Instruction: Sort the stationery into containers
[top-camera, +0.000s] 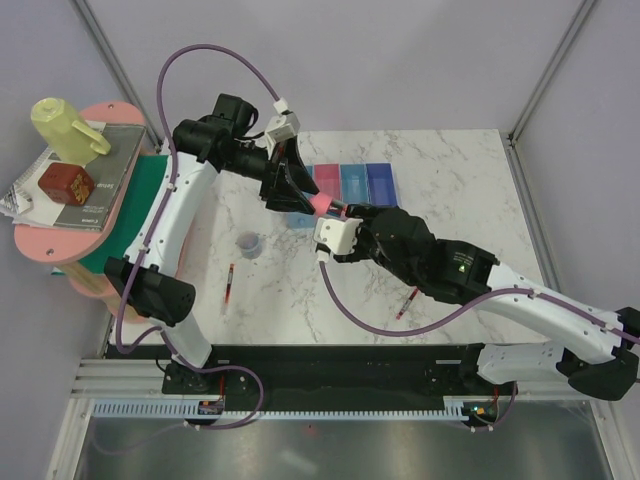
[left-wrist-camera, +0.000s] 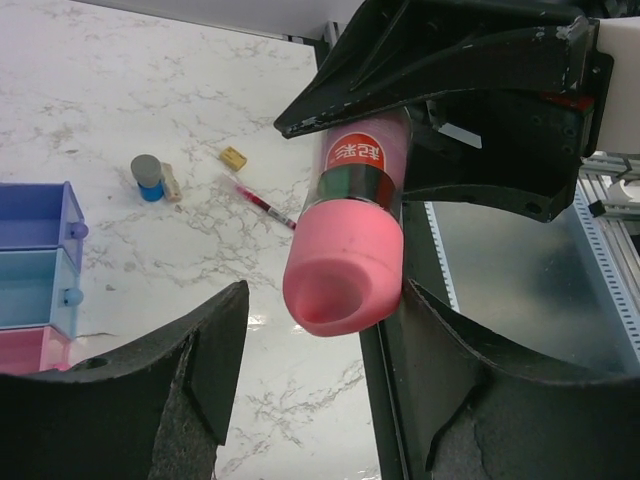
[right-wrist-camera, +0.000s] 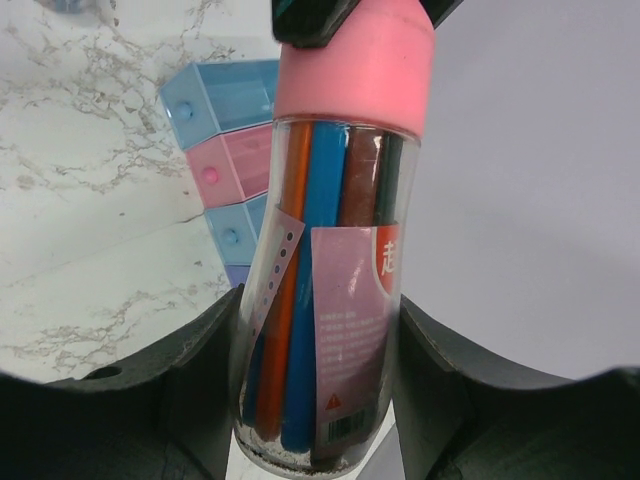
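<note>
A clear tube of coloured pencils (right-wrist-camera: 330, 190) with a pink cap (left-wrist-camera: 345, 255) is held in the air over the table's middle. My right gripper is shut on the tube's clear body, near the end away from the cap. Around the cap stands my left gripper, its fingers part open. One left finger (left-wrist-camera: 425, 330) is close to the cap's side or touching it; the other (left-wrist-camera: 225, 335) stands clear. Behind the arms are open boxes in a row, among them a dark blue box (top-camera: 380, 184) and a pink box (top-camera: 327, 178).
On the marble table lie a red pen (top-camera: 408, 302) and another pen (top-camera: 229, 283). A clear cup (top-camera: 249, 244) stands at the left. A grey-and-blue container (left-wrist-camera: 148, 177) and a yellow block (left-wrist-camera: 232, 158) show too. The table's front middle is bare.
</note>
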